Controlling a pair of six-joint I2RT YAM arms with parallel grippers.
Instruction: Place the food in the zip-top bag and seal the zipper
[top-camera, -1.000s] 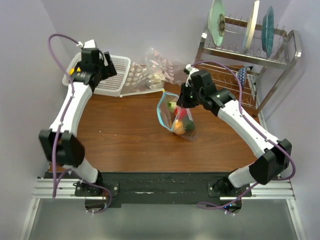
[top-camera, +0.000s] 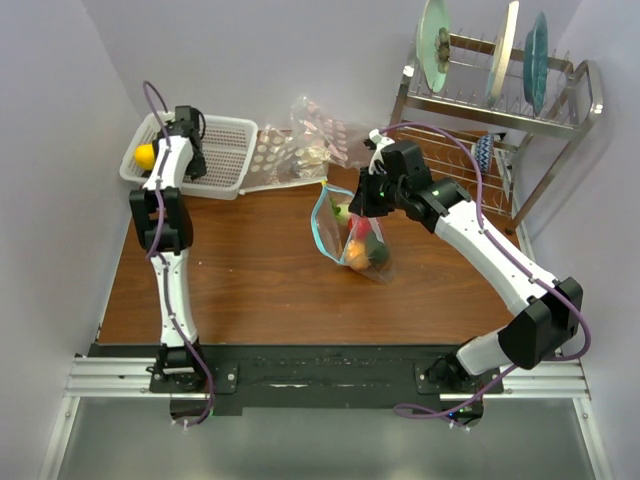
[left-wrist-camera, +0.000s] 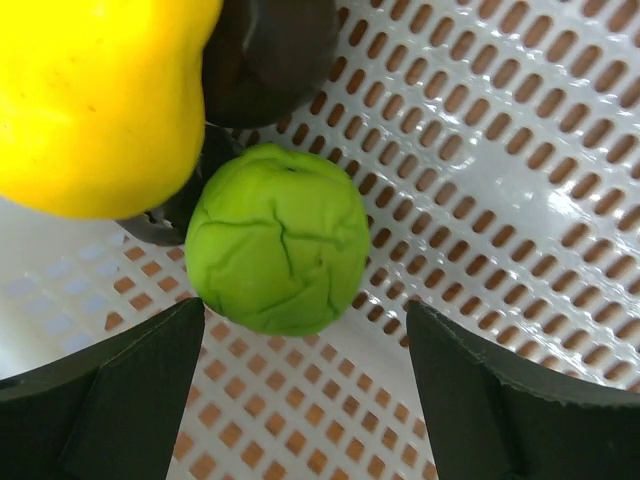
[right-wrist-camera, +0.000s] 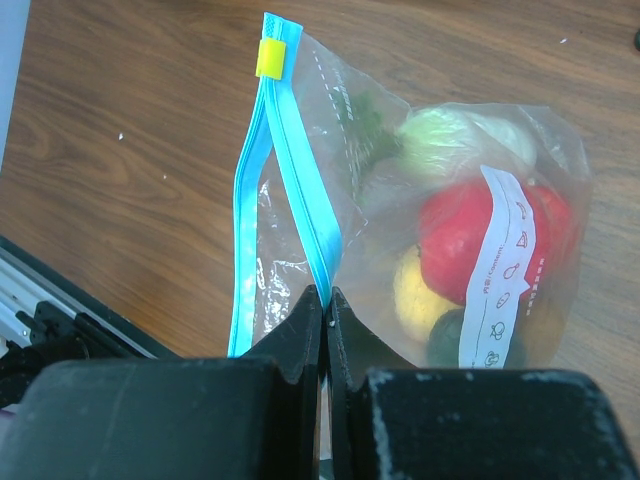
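Observation:
In the left wrist view a round green vegetable (left-wrist-camera: 280, 240) lies in the white perforated basket (left-wrist-camera: 480, 310). My left gripper is over it with its fingers apart, one on each side, nothing clasped. Touching the green one are a yellow fruit (left-wrist-camera: 90, 110) and a dark purple item (left-wrist-camera: 275, 60). On the table the clear zip bag (right-wrist-camera: 380, 230) holds a red item (right-wrist-camera: 460, 235), pale green, yellow and dark green foods. My right gripper is shut on the bag's blue-edged mouth; the yellow slider (right-wrist-camera: 271, 58) sits at the far end of that edge.
Crumpled clear bags (top-camera: 290, 155) lie right of the basket (top-camera: 245, 150), near the back wall. A metal dish rack (top-camera: 500, 115) with plates stands at the back right. The table's left middle (top-camera: 245, 270) is bare.
My left arm has stretched out and come down into the basket, its gripper shifting left and lower over the foods. The right arm and the bag stay where they were.

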